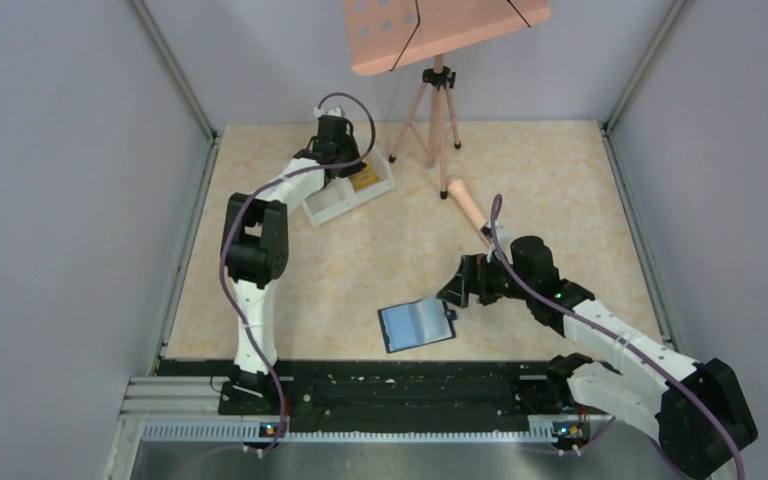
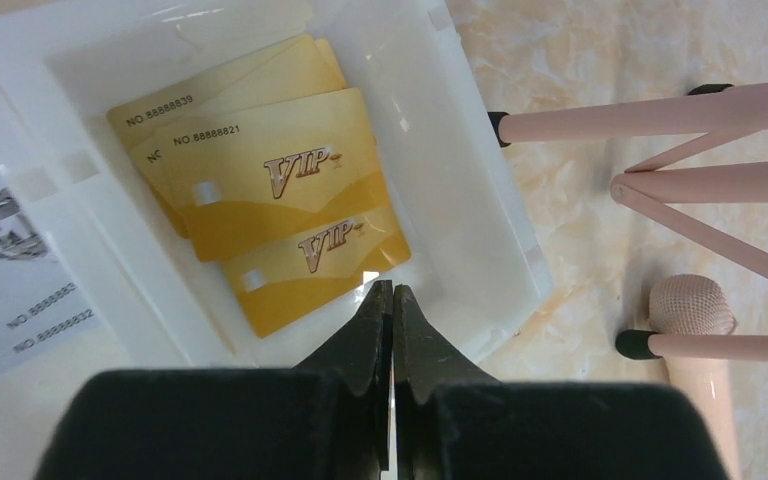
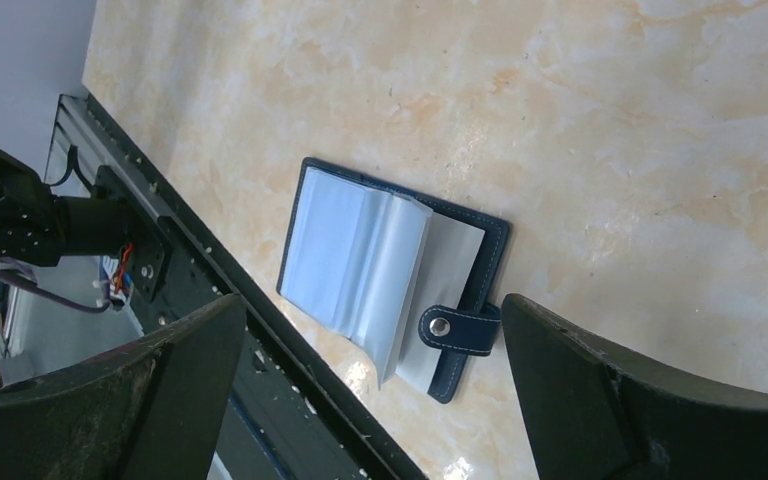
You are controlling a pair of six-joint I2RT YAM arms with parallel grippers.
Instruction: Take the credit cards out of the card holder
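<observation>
Several gold VIP cards [image 2: 280,165] lie overlapped in one compartment of the white box [image 2: 475,170]. Beyond the divider, silver cards rest in the neighbouring compartment. My left gripper is over the box, its fingertips together near the gold cards, and nothing shows between them. On the table's front part lies the dark blue card holder [image 3: 480,265], spread open with its clear sleeves [image 3: 355,250] up and a snap strap at one side. My right gripper hovers over the holder, fingers wide apart and empty.
A pink tripod [image 1: 438,120] stands right of the box, one leg close to its wall. Near that leg lies a pink microphone-like object [image 1: 470,207]. The table's centre and right rear are clear.
</observation>
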